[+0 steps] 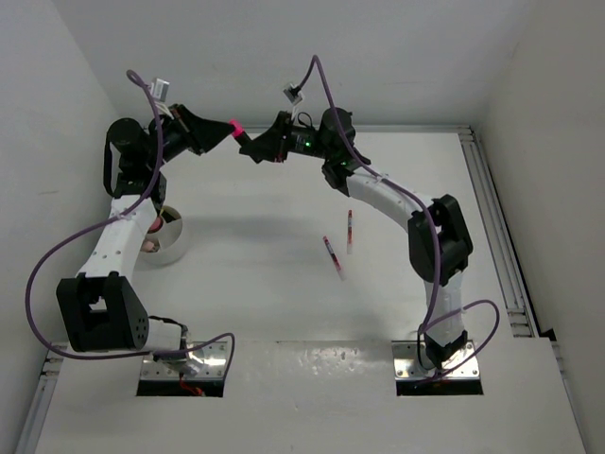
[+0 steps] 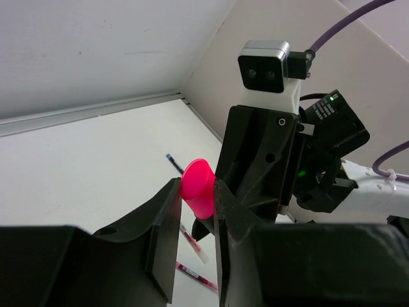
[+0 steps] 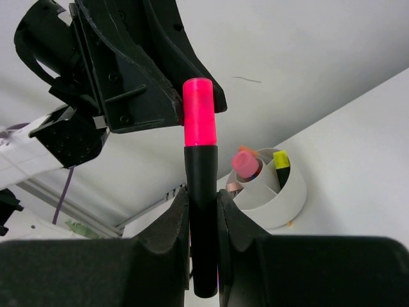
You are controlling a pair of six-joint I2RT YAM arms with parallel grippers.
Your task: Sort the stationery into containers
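A black marker with a pink end (image 3: 199, 112) is held in mid-air between my two grippers. My right gripper (image 1: 250, 148) is shut on its black barrel, as the right wrist view shows. My left gripper (image 1: 227, 129) is shut on the pink end (image 2: 197, 187), which faces the left wrist camera. A white round holder (image 3: 281, 201) at the table's left holds several items, among them a pink-topped one (image 3: 245, 164) and a yellow-topped one (image 3: 281, 160); it is partly hidden by the left arm from above. Pens (image 1: 332, 253) (image 1: 350, 229) lie on the right half of the table.
The white table (image 1: 236, 284) is otherwise largely clear in the middle and front. Walls and metal rails bound it at the back and sides. Purple cables hang from both arms.
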